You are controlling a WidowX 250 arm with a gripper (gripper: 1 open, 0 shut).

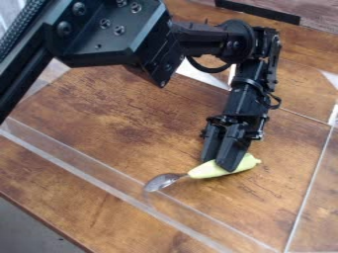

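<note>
My black gripper [219, 158] points down at the lower right of the camera view, its fingertips on the pale yellow-green handle of a metal spoon. The metal spoon [166, 181] lies on the wooden surface, its bowl to the left and its handle to the right. The fingers are shut on the yellow-green handle, low at the surface; their exact contact is partly hidden.
The wooden table [93, 128] is mostly clear to the left and in front. Clear strips or panel edges cross it at the lower left and right. A dark bar [244, 12] lies along the back.
</note>
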